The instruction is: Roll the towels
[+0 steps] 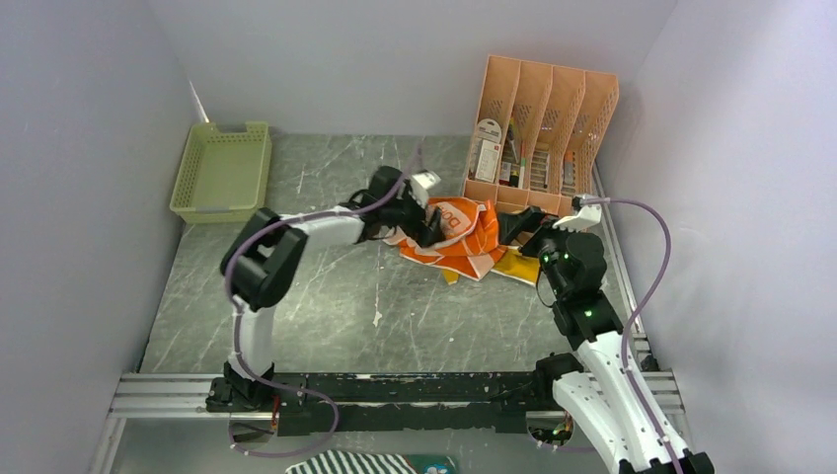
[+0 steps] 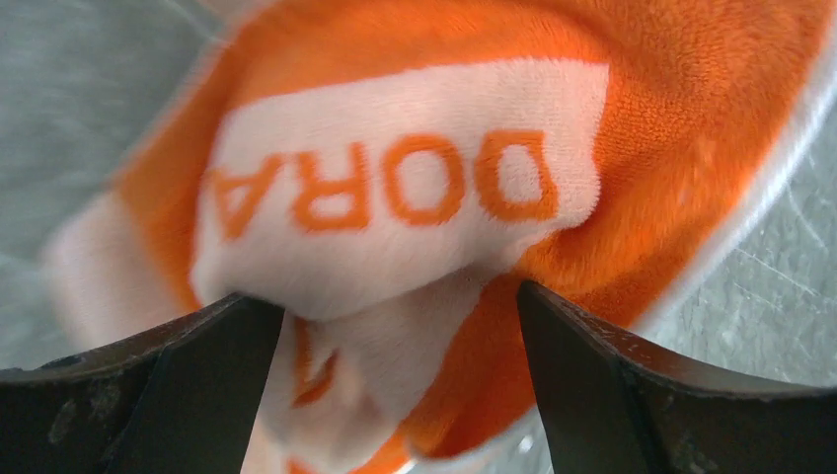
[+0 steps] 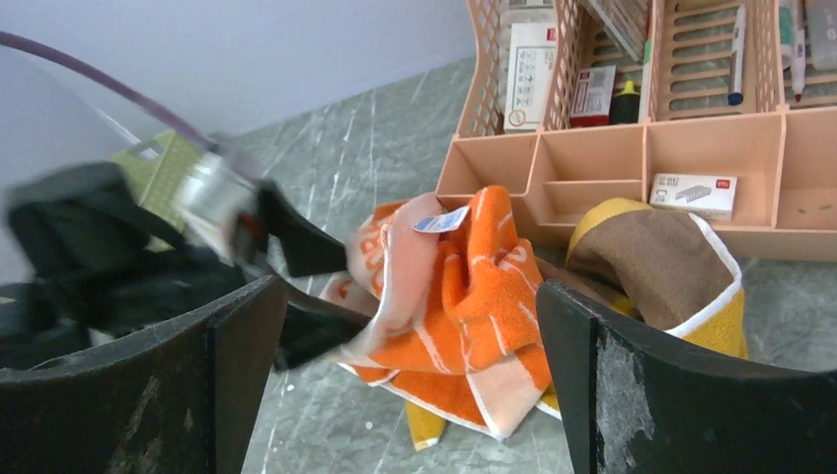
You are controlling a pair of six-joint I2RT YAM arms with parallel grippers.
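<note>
A crumpled orange and pink towel (image 1: 474, 240) with lettering lies in front of the organizer. Partly beneath and beside it is a brown and yellow towel (image 3: 656, 262). My left gripper is open over the left part of the orange towel, whose lettered face fills the left wrist view. Cloth shows between its fingers, but contact cannot be told. Open and empty, my right gripper stands to the right, above the yellow part, with both towels ahead of it.
A peach organizer (image 1: 515, 197) with stationery stands at the back right, close behind the towels. The green basket (image 1: 259, 168) at the back left looks empty. Grey tabletop (image 1: 345, 306) is free at the front and left.
</note>
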